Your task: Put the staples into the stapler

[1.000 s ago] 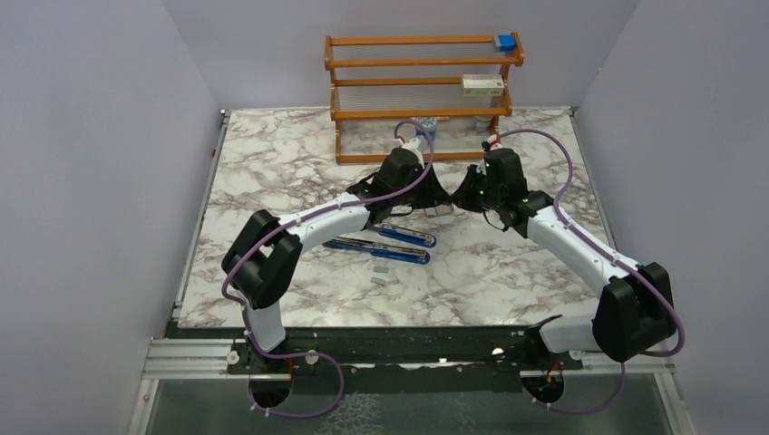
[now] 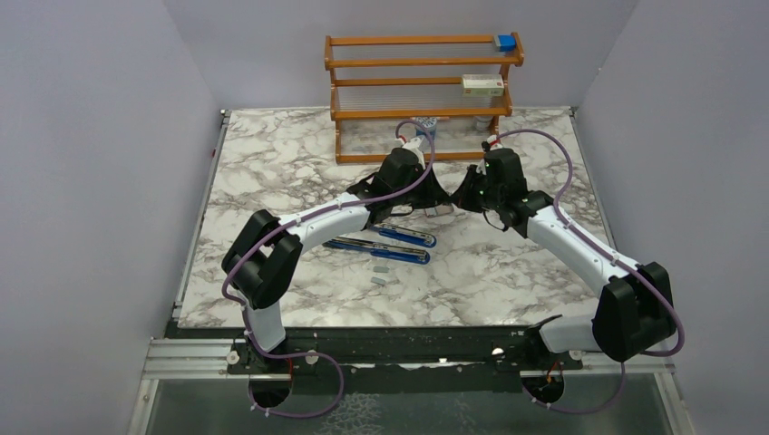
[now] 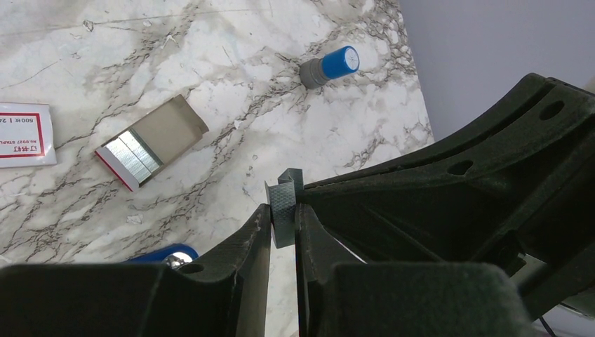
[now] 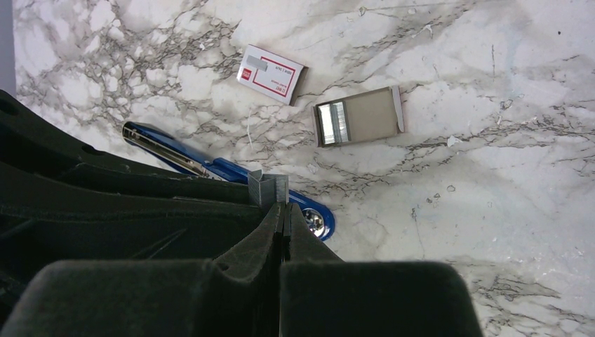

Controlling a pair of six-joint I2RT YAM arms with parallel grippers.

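Observation:
My left gripper is shut on a small grey staple strip (image 3: 283, 203), which stands out past its fingertips. In the right wrist view that strip (image 4: 270, 187) appears right at the tips of my right gripper. The right gripper is shut, with its fingertips against or very close to the strip; I cannot tell whether it pinches an edge. Two blue staplers lie open on the table: the upper stapler (image 2: 405, 236) and the lower stapler (image 2: 399, 256). Loose staple strips (image 2: 377, 281) rest in front of them.
An opened staple box (image 4: 370, 116) with strips at one end lies below the grippers. Beside it is a closed white-and-red box (image 4: 272, 74). A blue-capped bottle (image 3: 340, 63) stands nearby. At the back is a wooden rack (image 2: 422, 114). The table's front right is clear.

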